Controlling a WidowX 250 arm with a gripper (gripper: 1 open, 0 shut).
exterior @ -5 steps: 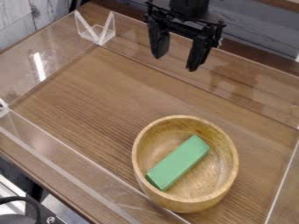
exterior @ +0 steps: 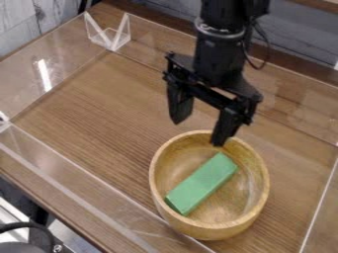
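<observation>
My black gripper point(exterior: 209, 117) hangs open in the middle of the camera view, its two dark fingers apart with nothing seen between them. Just below and in front of it sits a round tan bowl point(exterior: 251, 208), holding a green rectangular block point(exterior: 200, 183) that lies diagonally on its bottom. The gripper's fingers are above the bowl's back rim, apart from the block.
The wooden table point(exterior: 79, 119) is clear to the left and right of the bowl. A small clear acrylic holder point(exterior: 109, 35) stands at the back left, near the table's edge.
My gripper has moved from the back of the table forward and down toward the bowl, growing larger in view. The bowl and green block have not moved.
</observation>
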